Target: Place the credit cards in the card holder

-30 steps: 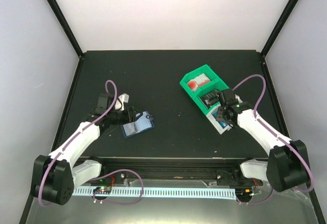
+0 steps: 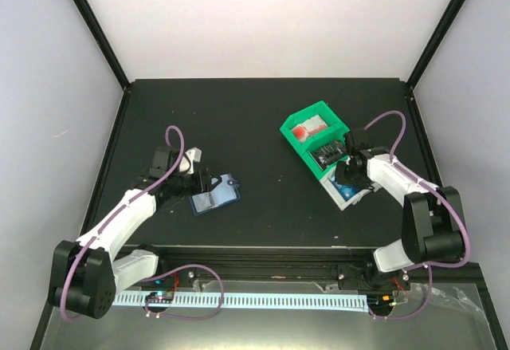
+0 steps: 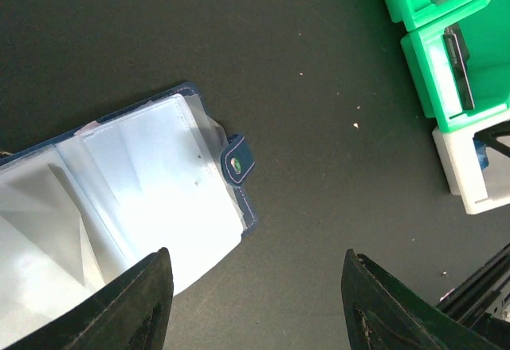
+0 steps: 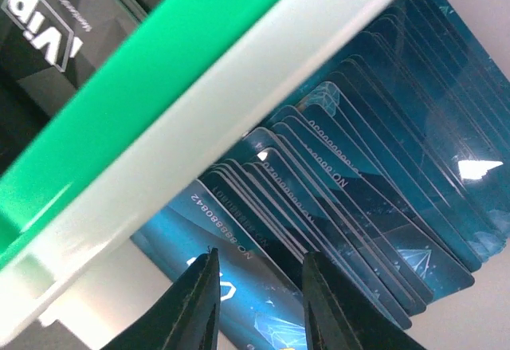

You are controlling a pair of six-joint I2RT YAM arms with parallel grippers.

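Observation:
The card holder lies opened out on the table, with blue edges, clear sleeves and a snap tab. Over it, my left gripper is open, with no card between its fingers. In the right wrist view, a row of overlapping blue credit cards leans in the white bin. My right gripper is partly open above these cards, its fingertips close to the front ones. Nothing shows gripped there; whether the tips touch a card cannot be told.
Two green bins adjoin the white one, holding black cards and red-and-white cards. The green and white bin walls rise close to my right gripper. Between holder and bins the table is clear.
The right arm has swung inward and its gripper has shifted slightly over the white bin of blue cards. The left arm and the card holder have stayed put.

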